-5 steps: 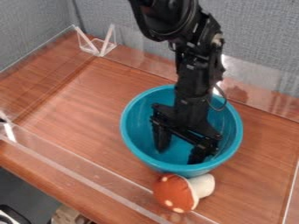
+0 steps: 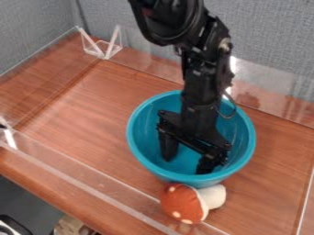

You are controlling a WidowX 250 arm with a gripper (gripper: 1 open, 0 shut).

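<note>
My black gripper (image 2: 190,147) is lowered into a blue bowl (image 2: 147,147) on the wooden table, its two fingers spread low inside it. Whether anything is between the fingertips is hard to see against the dark parts. A plush mushroom with an orange, white-spotted cap (image 2: 185,204) and a pale stem lies just outside the bowl at its front right.
The wooden table (image 2: 73,110) is clear to the left of the bowl. A clear plastic bracket (image 2: 101,46) stands at the back left corner. Grey padded walls rise behind and at the left. The table's front edge runs along the lower left.
The arm has shifted very slightly at the top; the bowl and mushroom look unchanged.
</note>
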